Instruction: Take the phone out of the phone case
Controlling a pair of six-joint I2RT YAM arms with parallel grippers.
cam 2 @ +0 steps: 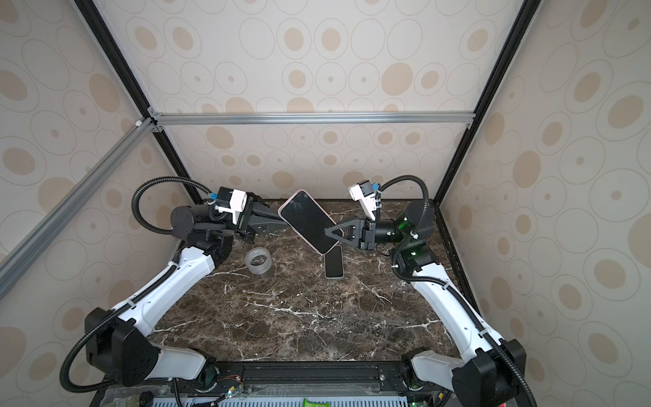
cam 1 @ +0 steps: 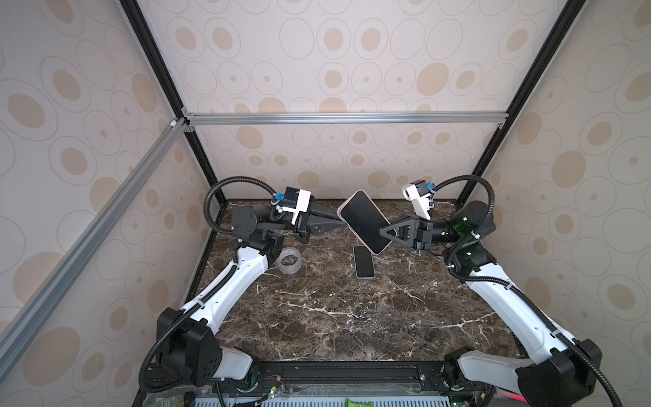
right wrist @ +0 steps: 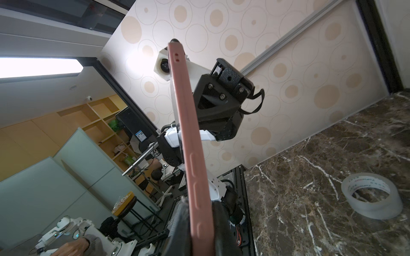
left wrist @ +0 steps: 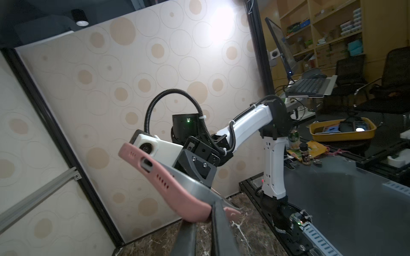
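Observation:
The phone [cam 1: 360, 213] in its pink case [left wrist: 162, 179] is raised and tilted above the table, screen toward the top cameras. My right gripper [cam 1: 385, 232] is shut on its lower right part; the case's long pink edge shows in the right wrist view. My left gripper [cam 1: 339, 220] has its fingertips at the case's upper left edge; in the left wrist view they reach the pink rim, but whether they grasp it is unclear.
A second dark phone [cam 1: 363, 262] lies flat on the marble table [cam 1: 352, 318] below. A tape roll [cam 1: 289, 269] lies left of it. The front of the table is clear.

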